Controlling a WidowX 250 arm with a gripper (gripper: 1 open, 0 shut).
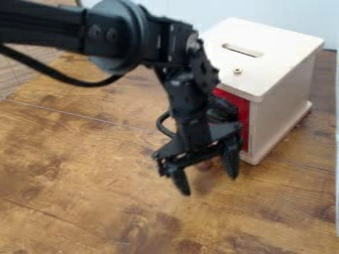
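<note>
A pale wooden box [279,89] with a slot on top and a small knob stands at the upper right. Its front opening shows red [233,104], partly hidden behind my arm. My black gripper [207,175] hangs in front of that opening, low over the floor, fingers pointing down and apart, with nothing visible between them. The gripper is slightly blurred.
The wooden floor [93,189] is clear to the left and in the foreground. A white wall runs along the back, and a pale edge lies at the far right.
</note>
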